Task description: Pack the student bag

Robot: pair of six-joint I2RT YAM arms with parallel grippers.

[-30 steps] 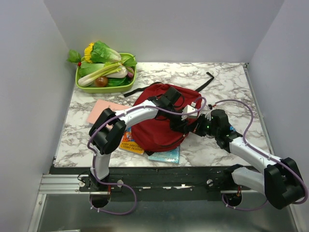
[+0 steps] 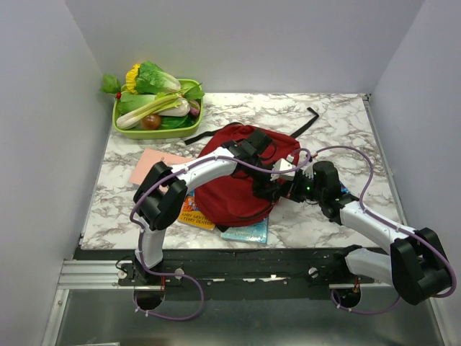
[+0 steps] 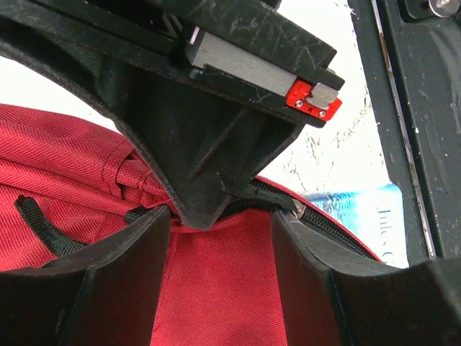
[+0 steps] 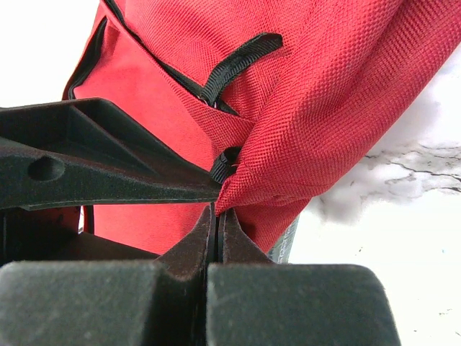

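Note:
The red bag [image 2: 223,191] lies on the marbled table, its black zip [image 3: 328,220] crossing the cloth in the left wrist view. Over that zip edge my left gripper is open, its fingers apart with red cloth below and between them. My right gripper is shut at the bag's edge; a thin fold of red cloth beside a small black tab [image 4: 225,164] runs into its fingertips. Both grippers meet closely at the bag's right side, the right one's black body covering part of the cloth in the left wrist view. The bag's inside is hidden.
An orange-yellow book [image 2: 193,215] and a light blue book [image 2: 248,232] stick out from under the bag's near edge. A pink folder [image 2: 148,162] lies left. A green basket [image 2: 155,132] of vegetables stands at back left. The back right is clear apart from a black strap [image 2: 306,126].
The right arm has shifted slightly left and away from the table's front edge over the last second. My left arm and the bag look almost unchanged.

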